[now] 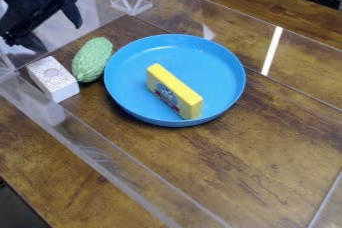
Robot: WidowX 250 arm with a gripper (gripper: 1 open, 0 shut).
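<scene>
My black gripper (30, 24) hangs at the upper left, open, above and just behind a white box (54, 79). A pale green textured oblong object (91, 59), like a bitter melon, lies right of the box. Farther right, a blue plate (214, 77) holds a yellow box (175, 92) with a printed side.
Clear plastic walls run along the left and back of the area. The wooden table (274, 162) is bare to the right of and in front of the plate.
</scene>
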